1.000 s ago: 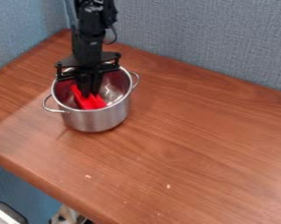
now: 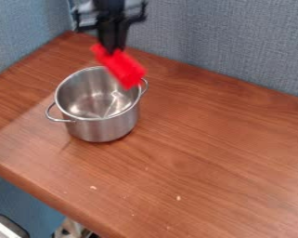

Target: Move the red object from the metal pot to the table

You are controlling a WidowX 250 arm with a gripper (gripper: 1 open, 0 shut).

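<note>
A red object [image 2: 120,67], blurred by motion, hangs above the back right rim of the metal pot [image 2: 99,125]. My black gripper [image 2: 104,46] is shut on its upper end, though blur hides the exact contact of the fingers. The pot stands upright on the wooden table, its two wire handles at the left and the right. Only bare metal shows in the part of its inside that I can see.
Bare wooden table [image 2: 219,158] stretches wide and clear to the right and front of the pot. Grey-blue walls [image 2: 238,42] close off the back. The table's front left edge lies close to the pot.
The red object has risen out of the pot with my gripper and has shifted slightly to the right. The pot has stayed in place.
</note>
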